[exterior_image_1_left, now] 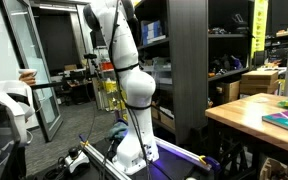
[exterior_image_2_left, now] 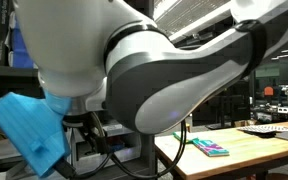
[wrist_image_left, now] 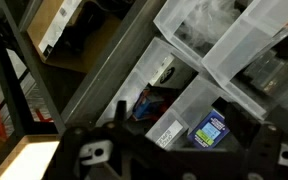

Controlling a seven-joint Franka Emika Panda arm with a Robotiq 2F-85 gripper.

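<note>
My gripper is open in the wrist view, its dark fingers standing apart along the lower edge. Past them are clear plastic bins holding small items. A blue-labelled box (wrist_image_left: 211, 128) sits in one bin near the right finger, and a dark red and blue packet (wrist_image_left: 150, 102) lies in the bin to its left. I see nothing held between the fingers. From the second exterior view, the white arm (exterior_image_2_left: 134, 55) reaches toward the shelving at left, with a blue sheet-like piece (exterior_image_2_left: 29, 130) beside its end. The fingertips are hard to make out there.
A wooden table (exterior_image_1_left: 249, 115) with a colourful flat item (exterior_image_1_left: 284, 120) stands to the right. Dark shelving (exterior_image_1_left: 191, 75) rises behind the arm. In the wrist view, a cardboard box (wrist_image_left: 54, 22) lies at upper left, and bin walls (wrist_image_left: 209, 65) crowd the space ahead.
</note>
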